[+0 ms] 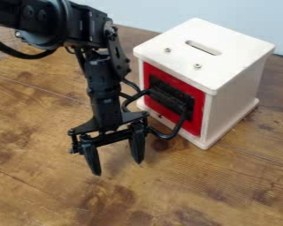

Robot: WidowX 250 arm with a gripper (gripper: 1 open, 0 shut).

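Note:
My black gripper (116, 157) hangs low over the wooden floor in front and to the left of a white wooden box (229, 84), its two fingers apart with nothing between them. The box has a slot on its top and a red front (196, 121) with a black panel (168, 92). A black looped bar or handle sticks out from that panel toward the arm, partly behind it.
Bare wooden surface (61, 185) fills the foreground and left side. A pale wall stands behind the box at the top right.

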